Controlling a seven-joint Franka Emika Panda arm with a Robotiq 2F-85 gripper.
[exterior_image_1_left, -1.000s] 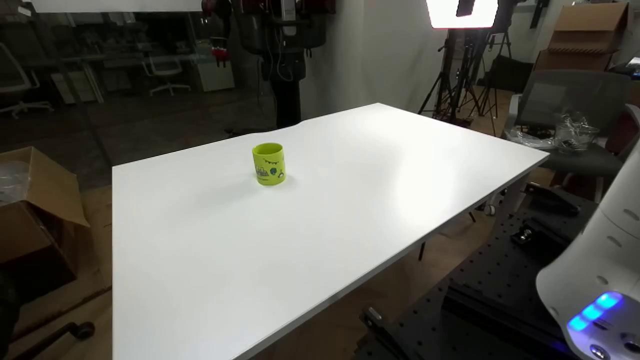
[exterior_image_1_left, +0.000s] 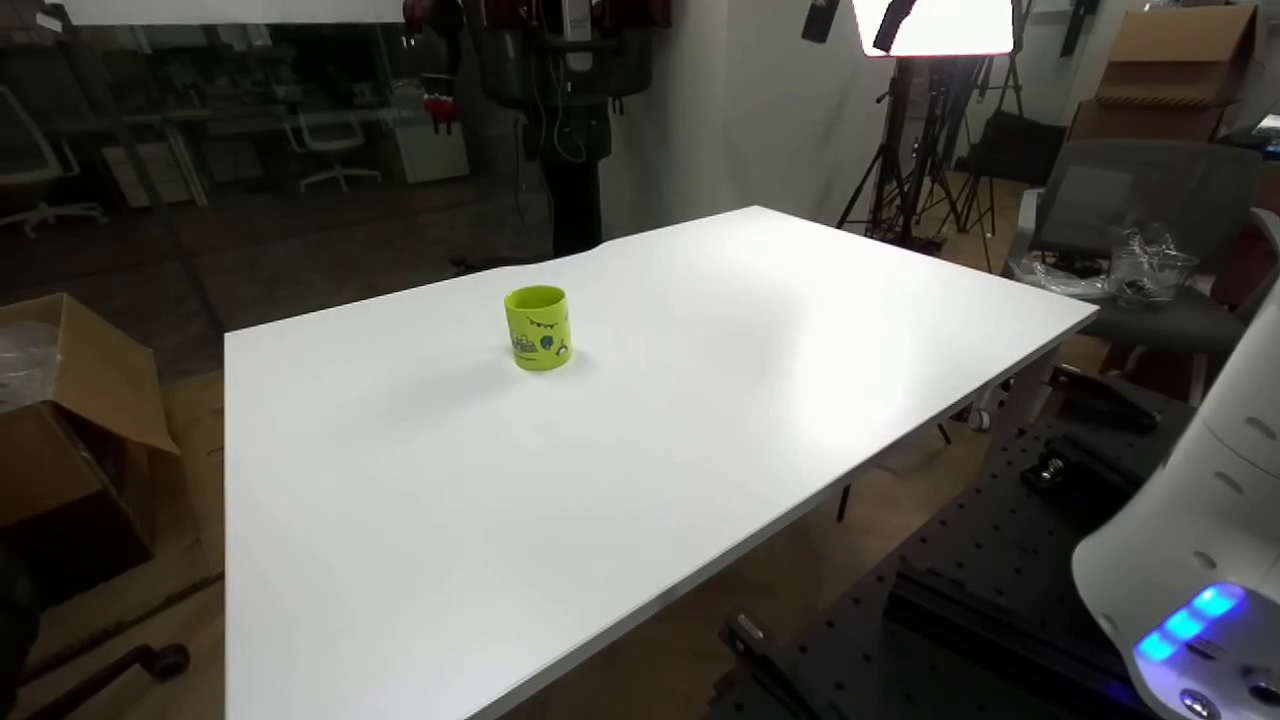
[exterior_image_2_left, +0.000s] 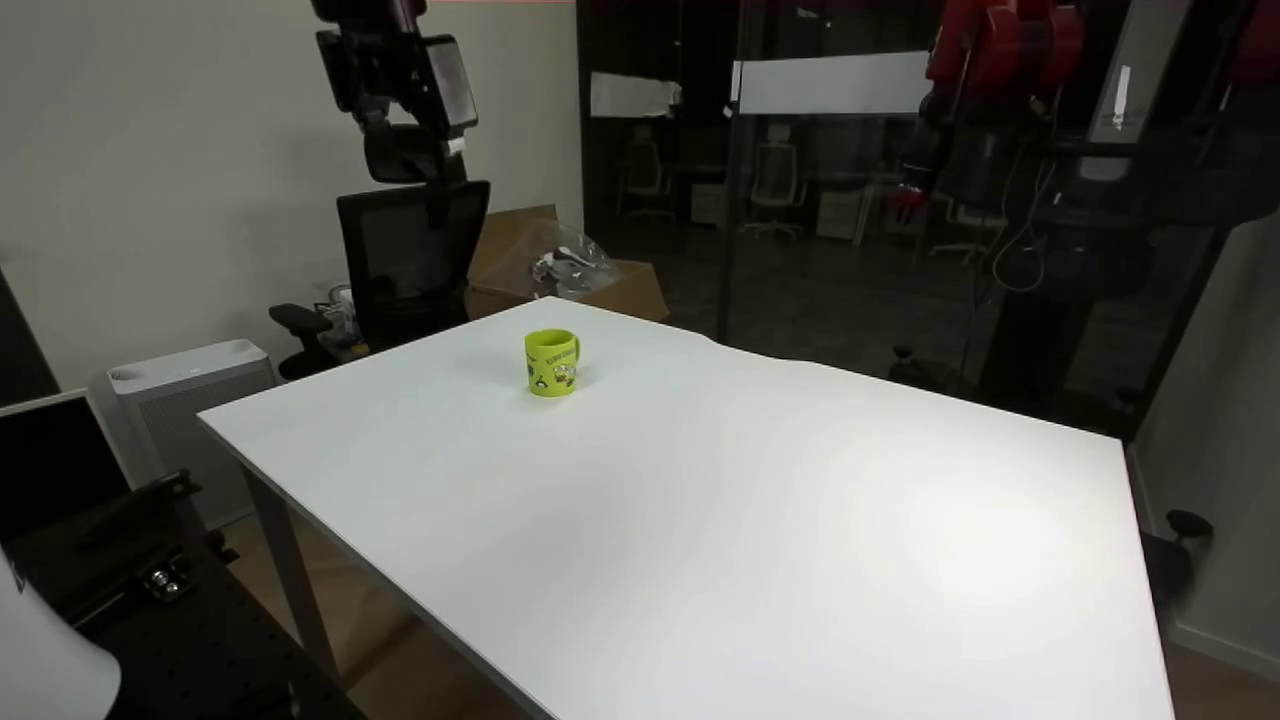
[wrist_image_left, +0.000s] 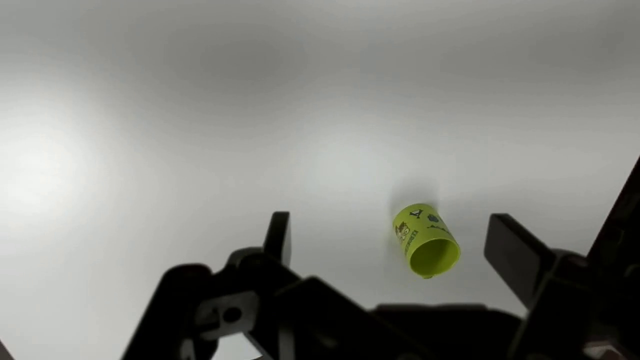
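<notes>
A lime-green mug (exterior_image_1_left: 537, 330) with small printed figures stands upright on the white table (exterior_image_1_left: 720, 396). Its handle shows on the right side of the mug (exterior_image_2_left: 552, 364) in exterior view 2. Seen from above, the same mug (wrist_image_left: 427, 240) appears between the spread fingers of my gripper, closer to the right one, but far below them. The gripper is open and holds nothing. High over the table, its dark finger ends (exterior_image_1_left: 822, 18) reach into the top of exterior view 1.
Apart from the mug, the tabletop is bare. A cardboard box (exterior_image_1_left: 78, 420) sits on the floor beyond the table's left edge. A chair (exterior_image_2_left: 414, 264) and an air purifier (exterior_image_2_left: 198, 402) stand off the table in exterior view 2.
At the top of exterior view 1, my gripper's fingers have shifted left, and two now show against the lamp's side. The mug has stayed put.
</notes>
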